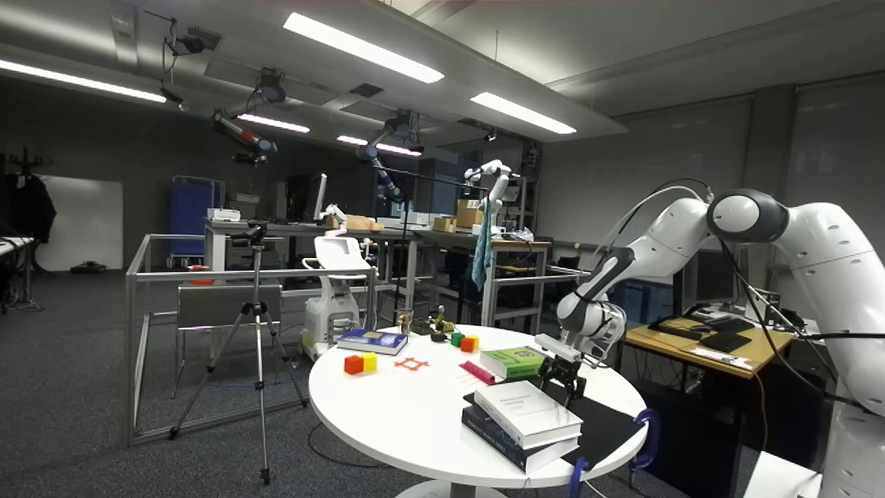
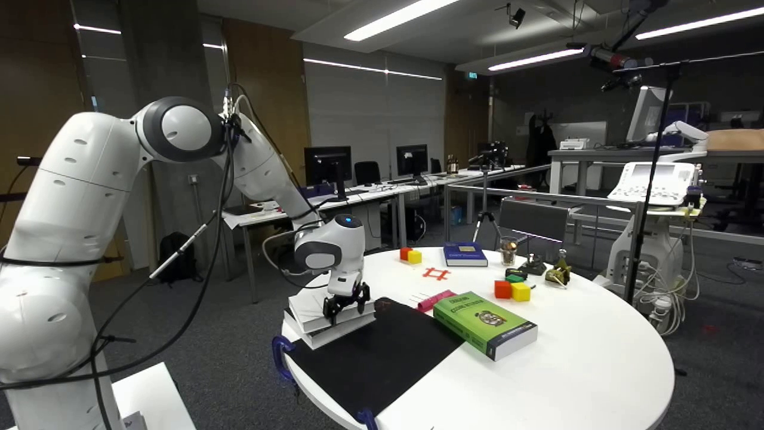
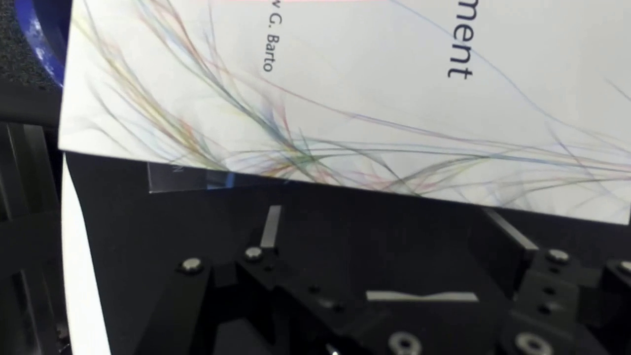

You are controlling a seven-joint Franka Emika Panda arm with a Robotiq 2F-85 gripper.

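Note:
A white book lies on top of a dark-covered book on the round table. My gripper points down beside this stack, on the side of the black mat. In the wrist view the gripper is open, its fingers wide apart. Nothing is held between them. The edge of the white book crosses just ahead of the fingertips, above a dark surface. Contact between fingers and books cannot be told.
A green book lies past the mat, near a pink roll. A blue book, coloured cubes and a red lattice sit farther off. Blue clamps grip the table's edge. The table's near right in the second exterior view is clear.

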